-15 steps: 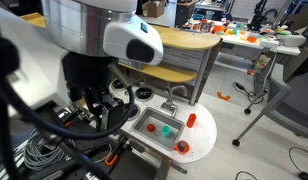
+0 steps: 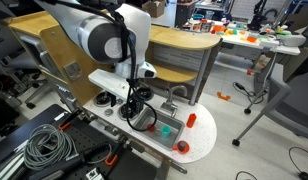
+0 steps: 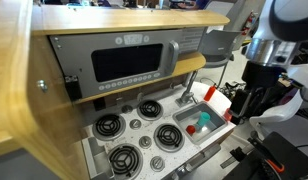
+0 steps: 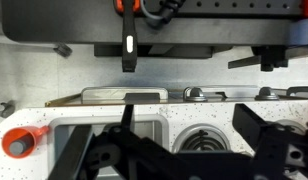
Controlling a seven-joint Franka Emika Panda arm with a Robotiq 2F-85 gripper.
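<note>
My gripper is open in the wrist view, with its dark fingers apart and nothing held between them. Below it lie the front edge of the toy kitchen counter, a sink [image 4: 62,127] on the left and a burner [image 4: 201,139] on the right. Inside the sink [image 2: 175,139] are a teal cup [image 2: 166,131] and a small red item [image 2: 151,127]. On the white counter to the sink's right stand a red bottle [image 2: 191,120] and an orange-red mug [image 4: 19,143]. The gripper's tips are hard to make out in both exterior views.
Several burners [image 3: 111,125] lie left of the sink, below a microwave [image 3: 124,75]. A faucet [image 3: 187,97] rises behind the basin. Coiled cable [image 2: 49,148] rests on the dark table in front. A grey chair [image 2: 284,100] stands apart on the right.
The arm has drawn back from close to the exterior camera toward the counter's burner side, uncovering the cable coil and table. The sink items, bottle and mug have stayed put.
</note>
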